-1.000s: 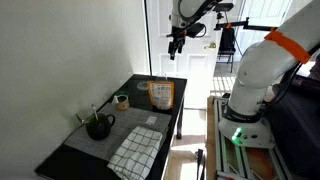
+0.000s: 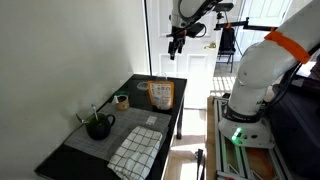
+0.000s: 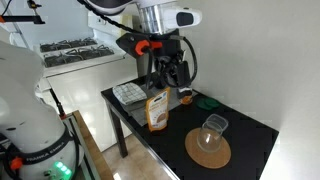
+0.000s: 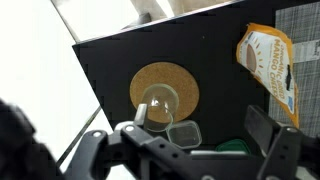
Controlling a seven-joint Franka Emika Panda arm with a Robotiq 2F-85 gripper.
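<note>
My gripper (image 2: 175,47) hangs high above the far end of the black table, with nothing held. Its dark fingers stand wide apart at either side of the wrist view, so the gripper is open. Under it, a clear glass (image 4: 160,103) rests on a round cork mat (image 4: 182,80). Touching or close beside the glass is a small clear container (image 4: 184,134). An orange and white mango snack bag (image 3: 158,108) stands upright near the table edge, apart from the gripper. Part of a green object (image 4: 232,146) shows behind the gripper body.
A checked cloth (image 2: 135,153), a dark pot (image 2: 100,125) and a mug (image 2: 122,101) occupy the table's other end, around a grey mat (image 2: 148,122). Bare black tabletop (image 3: 250,148) lies beside the cork mat. A wall runs along one long side.
</note>
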